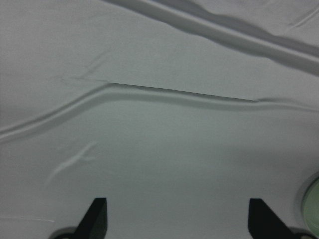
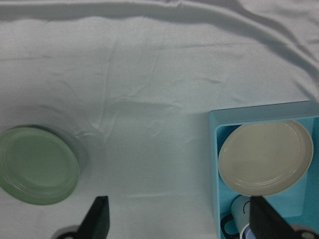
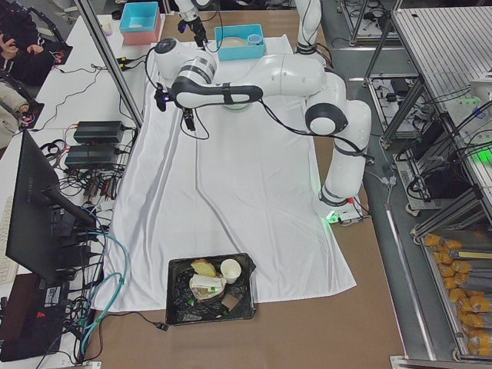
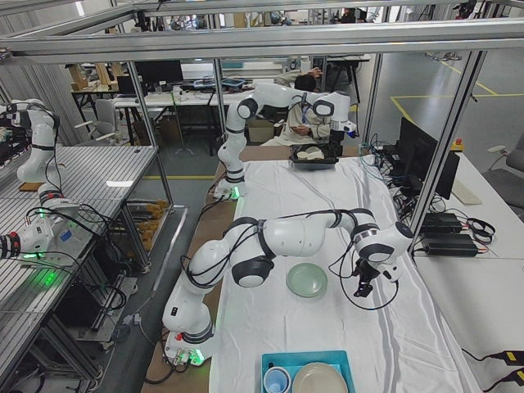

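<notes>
My left gripper hangs open over bare white cloth, with the green plate's edge [image 1: 311,204] at the right of that wrist view. My right gripper is open above the cloth between the green plate [image 2: 37,164] and a blue bin [image 2: 261,110]. The bin holds a beige plate [image 2: 265,157] and a cup [image 2: 241,214] with a dark handle. In the right camera view the green plate [image 4: 307,280] lies on the cloth near the middle of one end.
A black tray [image 3: 176,307] with food-like items, a white cup and bags lies at the other end of the cloth [image 3: 254,215]. Monitors and cables line one side; metal frame posts stand around. Much of the cloth is clear.
</notes>
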